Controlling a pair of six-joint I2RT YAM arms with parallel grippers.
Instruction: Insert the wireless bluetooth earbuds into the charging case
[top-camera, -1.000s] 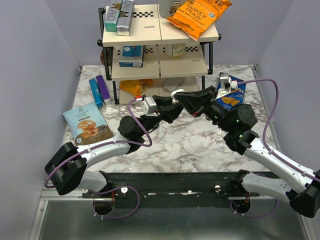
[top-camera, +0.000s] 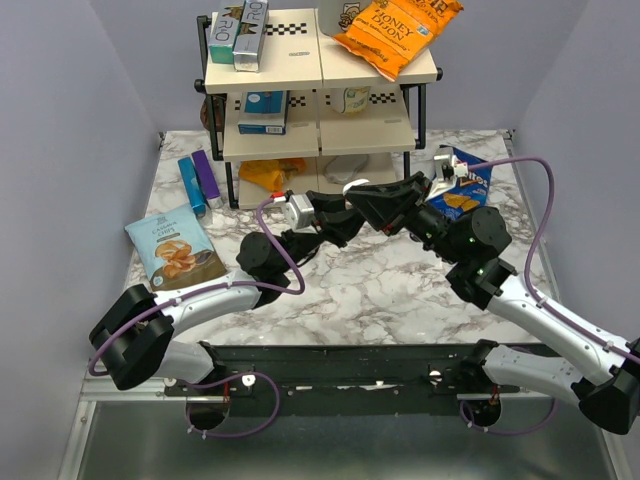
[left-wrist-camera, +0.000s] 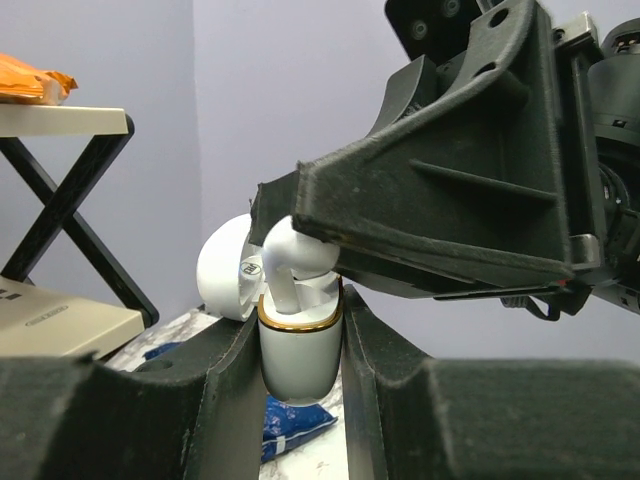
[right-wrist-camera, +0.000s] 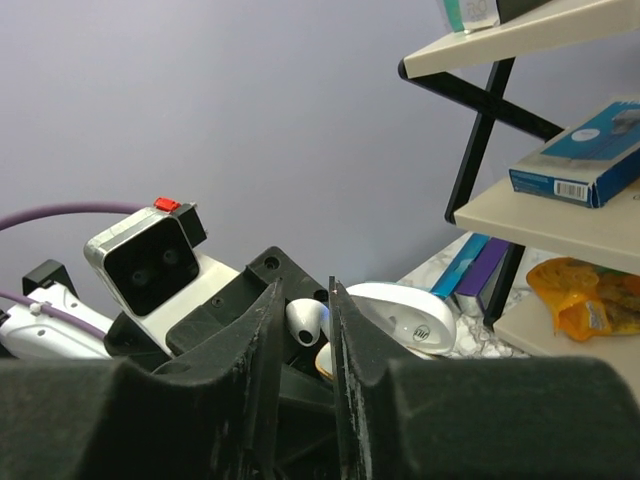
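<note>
My left gripper (top-camera: 343, 218) is shut on the white charging case (left-wrist-camera: 300, 365), which stands upright with its gold rim up and its lid (left-wrist-camera: 228, 268) swung open. The white earbud (left-wrist-camera: 297, 252) sits tilted over the case, its stem reaching down into the opening and its round head above the rim. Close around that head, my right gripper has its fingers slightly parted, with the earbud (right-wrist-camera: 305, 322) showing in the gap. In the left wrist view, a black right finger (left-wrist-camera: 400, 205) hangs right over the earbud. The lower stem is hidden inside the case.
A shelf rack (top-camera: 270, 140) with boxes and bags stands behind the grippers. A pouch (top-camera: 175, 250) lies on the left of the marble table, and a blue bag (top-camera: 465, 185) at the back right. The table's front middle (top-camera: 350, 290) is clear.
In the top view the right gripper has shifted left. The case stays put.
</note>
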